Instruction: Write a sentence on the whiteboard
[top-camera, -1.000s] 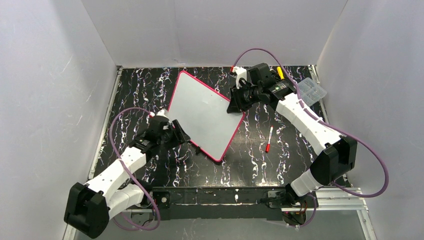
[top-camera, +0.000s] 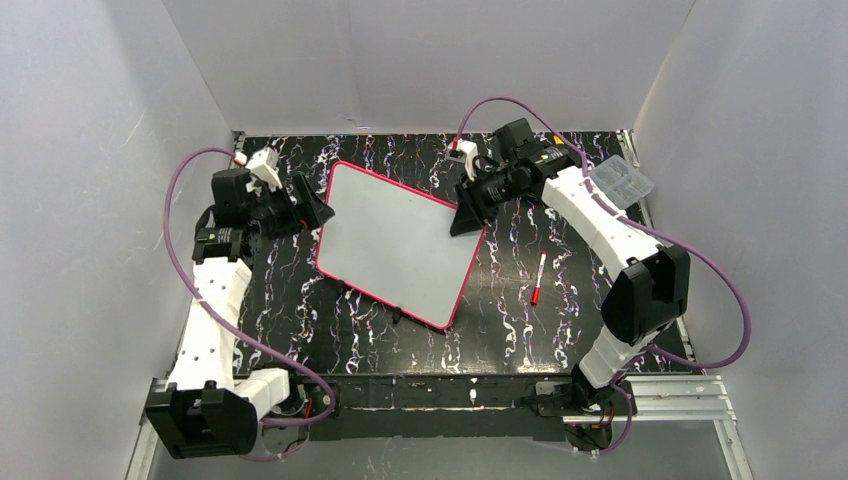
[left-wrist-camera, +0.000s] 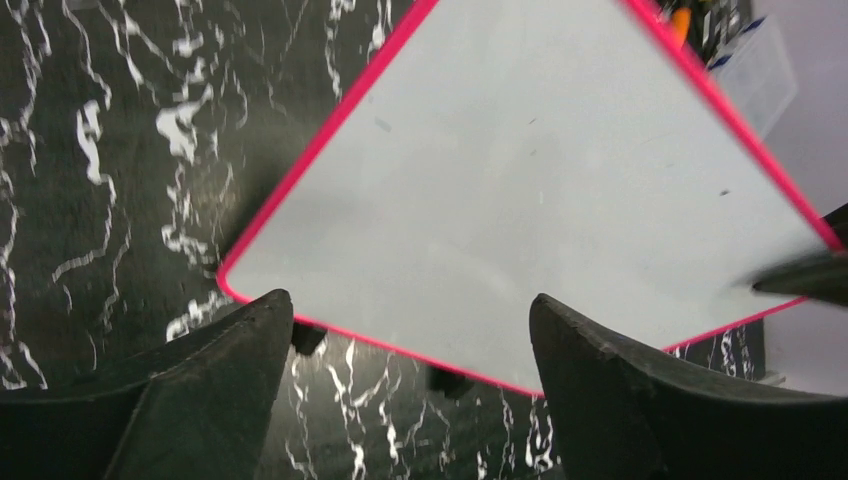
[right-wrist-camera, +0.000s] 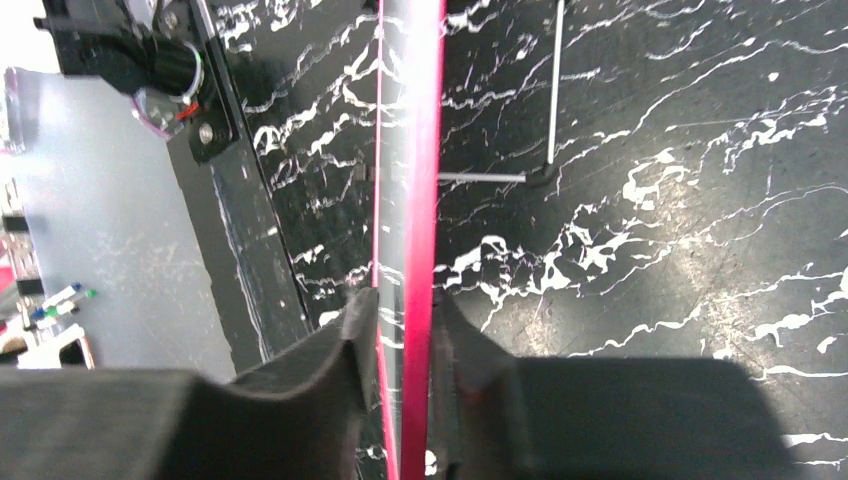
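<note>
The blank whiteboard (top-camera: 400, 245) with its pink-red rim lies at a slant in the middle of the table, seen edge-on in the right wrist view. My right gripper (top-camera: 466, 222) is at its upper right corner. In the right wrist view its two fingers (right-wrist-camera: 345, 345) are at both faces of the rim (right-wrist-camera: 419, 230). At the board's left side hangs my left gripper (top-camera: 315, 208), open. The left wrist view shows its fingers (left-wrist-camera: 215, 385) wide apart, the board's surface beyond them. A red-and-white marker (top-camera: 538, 280) lies right of the board.
Black clips or feet (top-camera: 396, 314) sit along the board's lower edge. A thin bent metal rod (right-wrist-camera: 553, 110) shows beside the board. At the back right stands a clear plastic box (top-camera: 622, 182). Bare marble table (top-camera: 500, 340) surrounds the marker and the front.
My left gripper has swung up and left along the board. The board has turned, its left end coming leftward and down. The right gripper has shifted only slightly; the marker stays put.
</note>
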